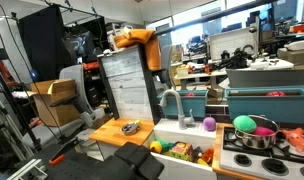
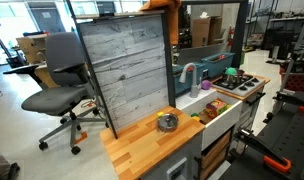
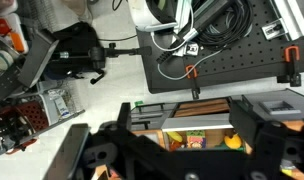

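Observation:
In the wrist view, my gripper stands open, its two dark fingers far apart at the lower left and right. Nothing shows between them but the floor and the toy kitchen below. A metal pot (image 1: 254, 138) on the stove holds a green ball (image 1: 244, 123) and something pink. On the wooden counter (image 1: 107, 133) sits a small metal bowl (image 2: 167, 122); its contents are too small to tell. The sink contains several colourful toys. Beside the grey faucet (image 1: 171, 101) is a purple object (image 1: 209, 124).
Blue-green bins (image 1: 267, 103) stand behind the stove. A grey panel (image 2: 132, 68) rises behind the counter, with an orange cloth (image 1: 139, 37) on top. My black mounting table (image 3: 232, 85) carries cables and clamps. An office chair (image 2: 64, 85) stands farther back.

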